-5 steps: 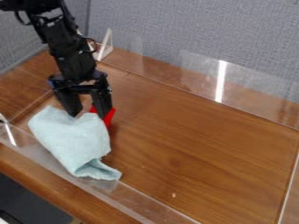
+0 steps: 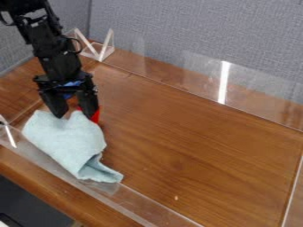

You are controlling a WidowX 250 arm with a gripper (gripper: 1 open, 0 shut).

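Observation:
The black robot gripper [image 2: 66, 97] reaches down from the upper left and stands open over a pale, mint-white cloth [image 2: 69, 146] that lies crumpled at the front left. Beside the gripper's right finger, just behind the cloth, a red object [image 2: 92, 116] shows partly. A small blue object [image 2: 71, 86] is partly visible behind the fingers, mostly hidden.
The wooden table [image 2: 201, 142] is bare across the middle and right. Clear low walls run along its edges, with a white rack-like piece at the back left behind the arm.
The gripper has moved left, uncovering some of the blue object behind it. The cloth has shifted slightly to the left, and less of the red object shows.

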